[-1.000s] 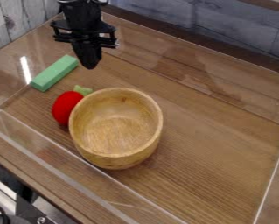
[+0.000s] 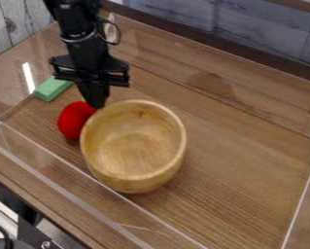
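My gripper [image 2: 89,82] hangs in the upper left of the camera view, its black fingers shut with nothing visible between them. Just below it a red tomato-like object [image 2: 76,119] rests against the left side of a large tan wooden bowl [image 2: 134,160]. A pale green block [image 2: 51,89] lies behind the gripper's left side, partly hidden by it.
The light wooden tabletop [image 2: 243,140] is clear to the right and behind. Its left edge shows at the lower left, with a dark area beyond it.
My gripper has come down and toward the front, from behind the green block to just above the red object, now covering part of the block. The bowl has shifted slightly to the right and front; the red object looks unmoved.
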